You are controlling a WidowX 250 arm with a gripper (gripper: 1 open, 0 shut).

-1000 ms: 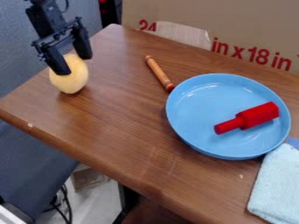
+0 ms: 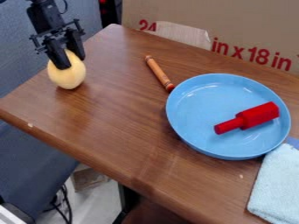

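My black gripper (image 2: 63, 51) is over a pale yellow round object (image 2: 68, 75) at the left edge of the wooden table, its fingers down around the top of that object. Whether the fingers are closed on it I cannot tell. A blue plate (image 2: 198, 131) holds a red cylindrical item with a narrower end (image 2: 246, 119). An orange crayon-like stick (image 2: 159, 73) lies left of and above the plate.
A light blue cloth (image 2: 275, 188) lies at the lower right. A cardboard box (image 2: 233, 26) stands at the back. The middle and near part of the table (image 2: 117, 131) are otherwise clear.
My gripper has shifted left and its fingers sit closer around the top of the yellow object, which has moved slightly left and up.
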